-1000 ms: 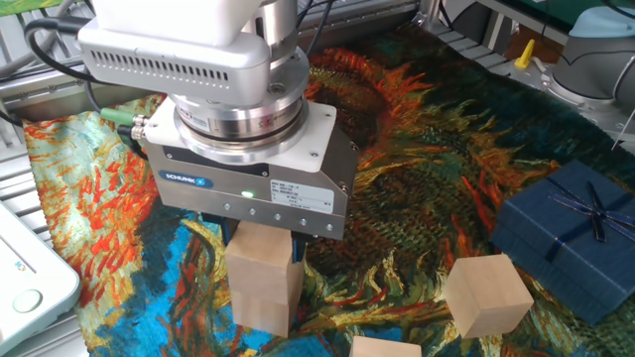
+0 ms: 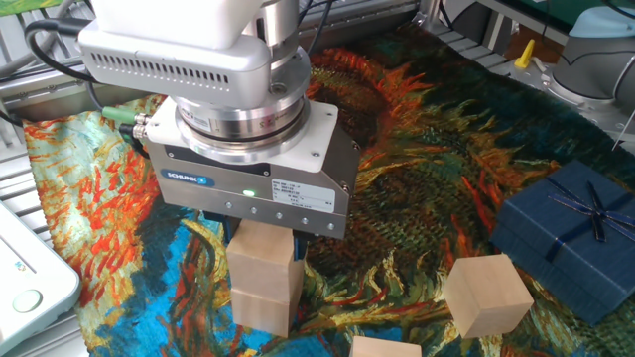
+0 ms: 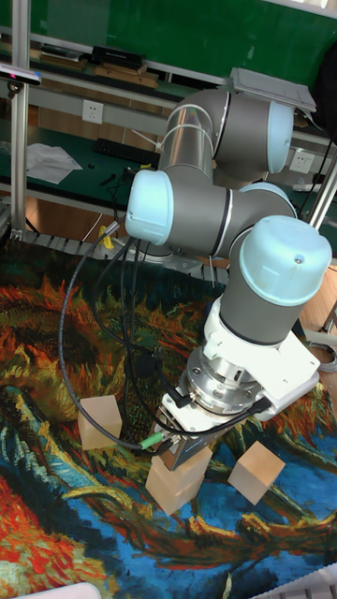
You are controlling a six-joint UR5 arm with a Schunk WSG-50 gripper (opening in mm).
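Note:
Two pale wooden cubes stand one above the other in exterior view 2, the upper cube (image 2: 261,263) over the lower cube (image 2: 260,312). My gripper (image 2: 264,246) points down from above, its dark fingers on either side of the upper cube, and it looks shut on that cube. The two cubes' edges line up closely; whether a thin gap remains between them I cannot tell. From exterior view 3 the upper cube (image 3: 183,465) shows beneath the gripper body, with the lower cube (image 3: 171,492) under it. The fingertips are mostly hidden there.
Another wooden cube (image 2: 486,296) rests on the patterned cloth to the right, and one more cube (image 2: 385,347) is cut off by the bottom edge. A dark blue ribboned box (image 2: 571,238) sits farther right. At the left edge is a white device (image 2: 35,273).
The gripper and upper cube have shifted slightly right together, bringing the upper cube more in line with the lower one. The other cubes and the box have stayed put.

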